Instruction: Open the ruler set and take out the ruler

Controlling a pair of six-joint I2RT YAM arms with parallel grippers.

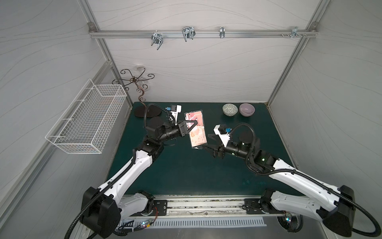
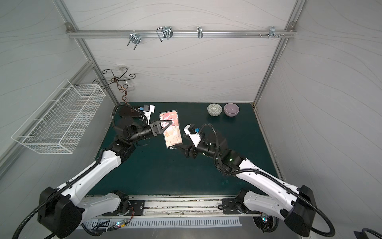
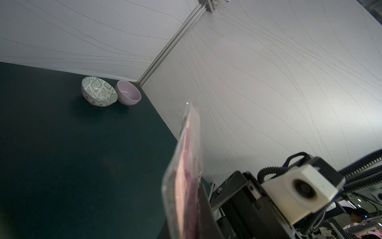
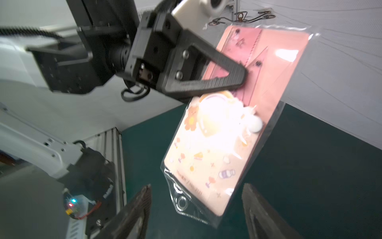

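The pink ruler set (image 1: 195, 133) in its clear sleeve is held up over the mat by my left gripper (image 1: 193, 124), shut on its upper part. In the right wrist view the sleeve (image 4: 210, 151) shows pink rulers at the top and a printed card below, with a holed flap at the bottom. My right gripper stands open beside that bottom end, a finger to each side of it in that view, not gripping it. The left wrist view shows the set edge-on and blurred.
A patterned bowl (image 1: 229, 110) and a purple bowl (image 1: 246, 110) stand at the back right. A metal stand (image 1: 139, 111) is at the back left, a wire basket (image 1: 85, 119) on the left wall. The front of the mat (image 1: 207, 175) is clear.
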